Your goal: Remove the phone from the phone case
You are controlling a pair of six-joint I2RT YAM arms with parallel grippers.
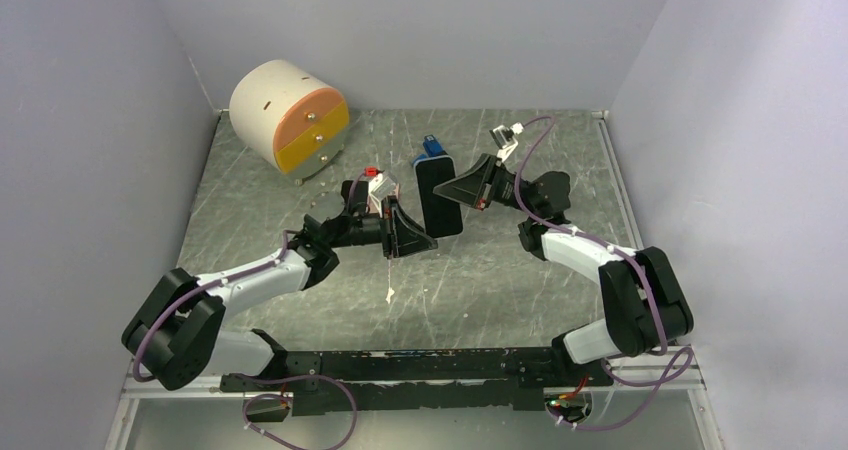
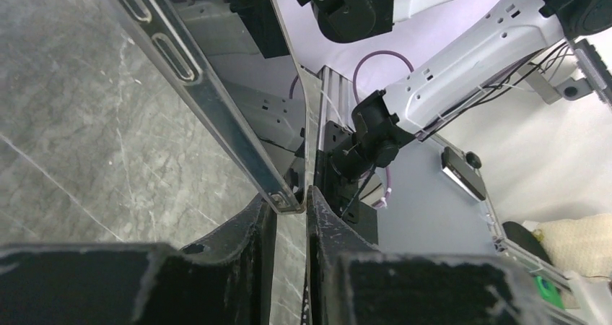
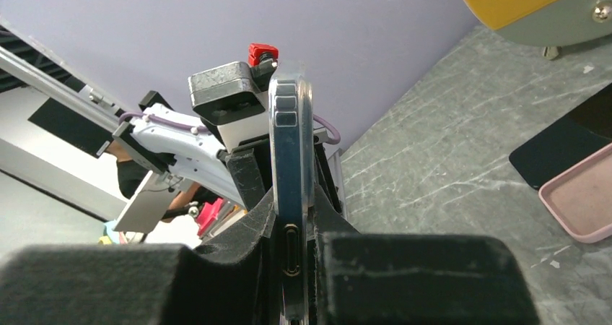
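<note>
A black-screened phone (image 1: 440, 215) in a clear case hangs above the table, screen up in the top view. My right gripper (image 1: 441, 192) is shut on its right long side; the right wrist view shows the phone (image 3: 287, 162) edge-on between the fingers. At the lower end, my left gripper (image 1: 432, 242) reaches the near corner. In the left wrist view, the clear case (image 2: 311, 144) stands away from the phone's edge along one side. That corner lies between the tips of my left gripper, with a narrow gap between the fingers. Whether they grip it is unclear.
A pink tray-like case (image 3: 583, 195) and a dark flat object (image 3: 559, 144) lie on the table near the left arm. A blue item (image 1: 432, 147) sits behind the phone. At the back left stands a drum-shaped drawer box (image 1: 285, 115). The front table is clear.
</note>
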